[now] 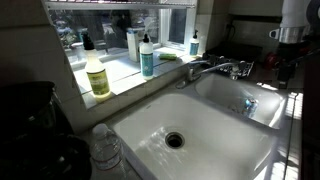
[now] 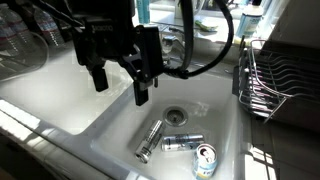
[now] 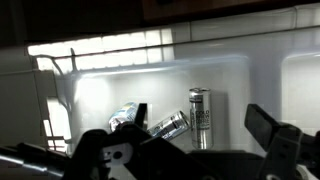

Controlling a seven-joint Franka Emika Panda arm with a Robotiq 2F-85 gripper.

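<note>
My gripper [image 2: 120,85] hangs over the sink with its fingers spread wide and nothing between them. Below lie three cans in the basin [image 2: 222,115]. A slim silver can [image 3: 200,110] shows between and beyond the fingers in the wrist view. Beside it, another slim can [image 3: 168,126] lies at a slant, and a wider light-blue and white can [image 3: 123,115] is farther left, partly hidden by the finger. Exterior view 2 shows the wider can [image 2: 204,160] nearest the front. From exterior view 1, the cans in the far basin [image 1: 248,104] are small and indistinct.
The near basin [image 1: 195,135] is empty. A faucet [image 1: 210,68] reaches over the sink. Soap bottles, one yellow [image 1: 97,72] and one teal [image 1: 146,60], stand on the sill. A wire dish rack [image 2: 275,80] borders the basin; several water bottles [image 2: 15,35] stand opposite.
</note>
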